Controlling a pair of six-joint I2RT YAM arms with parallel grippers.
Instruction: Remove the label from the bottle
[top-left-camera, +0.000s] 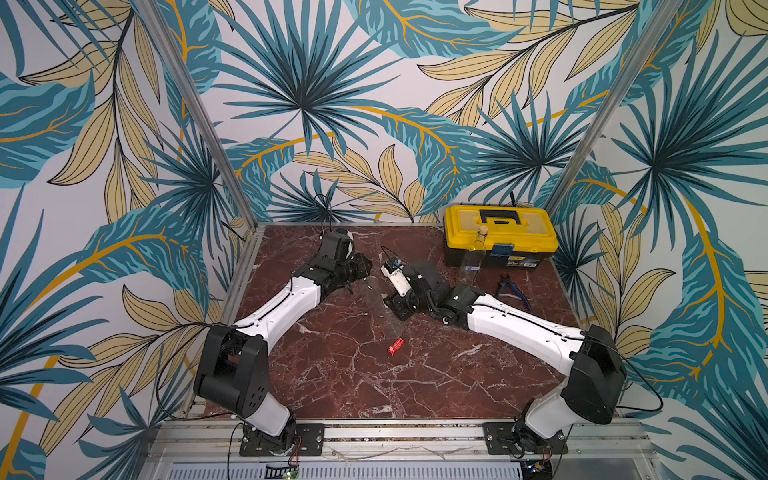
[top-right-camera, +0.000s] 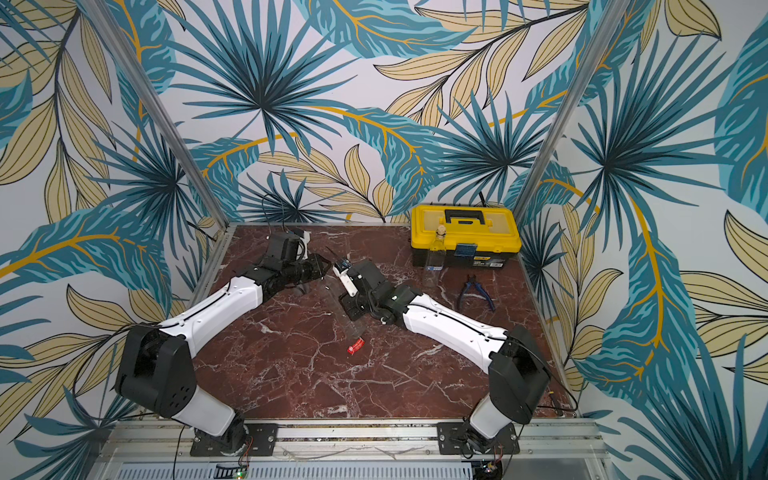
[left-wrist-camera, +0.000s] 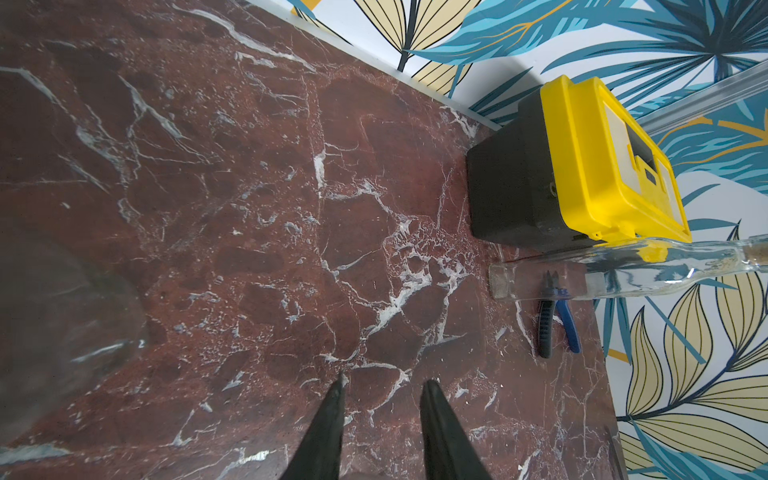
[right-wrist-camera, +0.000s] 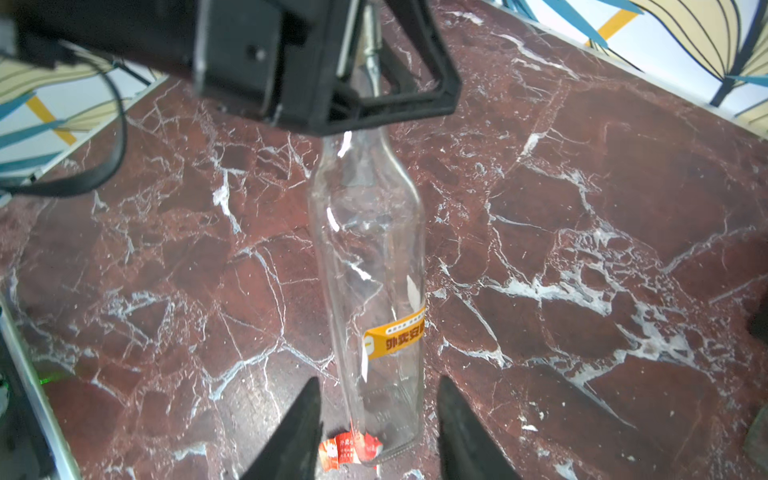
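Observation:
A clear glass bottle (right-wrist-camera: 368, 264) hangs at a slant over the table, its neck held in my left gripper (top-left-camera: 366, 270), which is shut. An orange-yellow label (right-wrist-camera: 396, 333) with dark characters sticks to the lower side of the bottle in the right wrist view. My right gripper is open; the bottle's base shows in the gap between its fingertips, and no grip on glass or label shows. From above, that gripper hovers beside the bottle body. The left wrist view shows the left fingers (left-wrist-camera: 320, 436), with their grip mostly below the frame.
A red label piece (top-left-camera: 396, 345) lies on the marble table. A corked clear bottle (top-left-camera: 472, 257) stands before the yellow toolbox (top-left-camera: 500, 228) at back right, with blue pliers (top-left-camera: 512, 293) close by. The front of the table is otherwise clear.

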